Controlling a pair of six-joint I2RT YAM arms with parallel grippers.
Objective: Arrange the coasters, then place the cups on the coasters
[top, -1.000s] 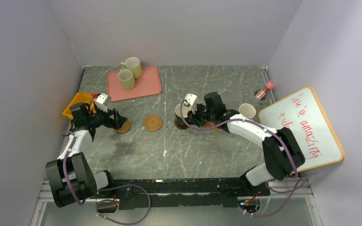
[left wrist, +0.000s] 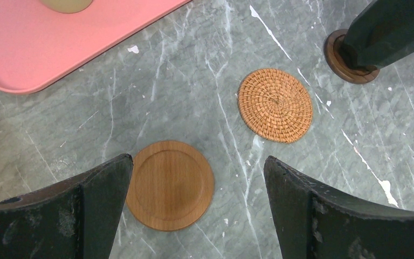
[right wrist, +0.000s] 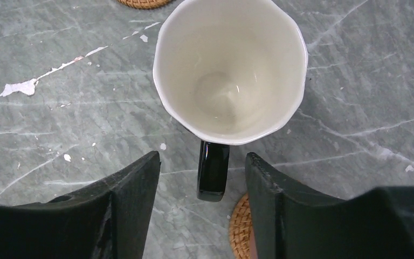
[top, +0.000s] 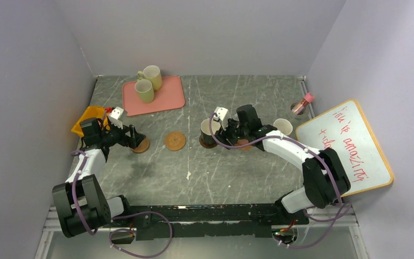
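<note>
The cup point(top: 210, 127), dark outside and white inside, stands on a dark brown round coaster point(left wrist: 336, 58). In the right wrist view its black handle point(right wrist: 213, 175) points between the fingers of my right gripper. The gripper is open, with a gap on both sides of the handle. My left gripper is open above a light wooden coaster point(left wrist: 170, 186), nothing between its fingers. A woven coaster point(left wrist: 275, 105) lies between that wooden one and the cup.
Two pale green cups point(top: 144, 90) stand on a pink tray point(top: 164, 104) at the back left. At the right are a white cup point(top: 283, 127), a pink-topped bottle point(top: 303, 103) and a whiteboard point(top: 350, 143). Another coaster point(right wrist: 240, 226) lies partly under my right gripper. The front middle is clear.
The cup and my right gripper have shifted slightly to the right over the last second. The right gripper's fingers now look wider apart. My left arm has not moved.
</note>
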